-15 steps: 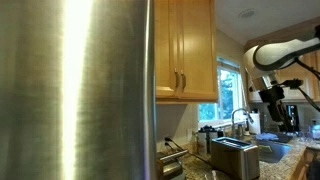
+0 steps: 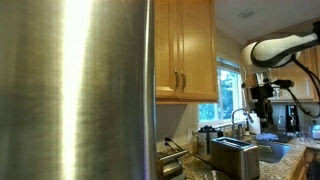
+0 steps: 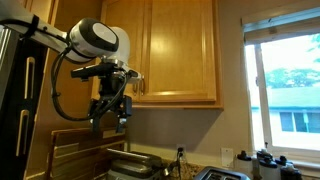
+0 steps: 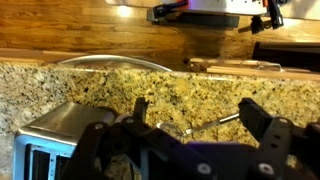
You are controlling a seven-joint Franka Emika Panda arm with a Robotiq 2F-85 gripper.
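My gripper is open over the speckled counter (image 4: 115,87), its dark fingers far apart at the bottom of the wrist view. Nothing is held between them. A slim metal utensil (image 4: 214,123) lies on the counter below the gap, partly hidden by the hand. In the first exterior view the gripper (image 2: 264,106) hangs above the counter near the sink. From the second exterior view, the gripper (image 3: 111,118) points downward in front of the upper cabinets.
A silver toaster (image 2: 235,157) stands on the counter. Wooden cabinets (image 2: 185,50) hang above, and a large steel surface (image 2: 110,90) fills the left. Beyond the counter edge, the wrist view shows wooden floor (image 4: 130,30) and a dark stand (image 4: 210,18).
Compared with about a second ago, the gripper has moved. The toaster and counter have not moved.
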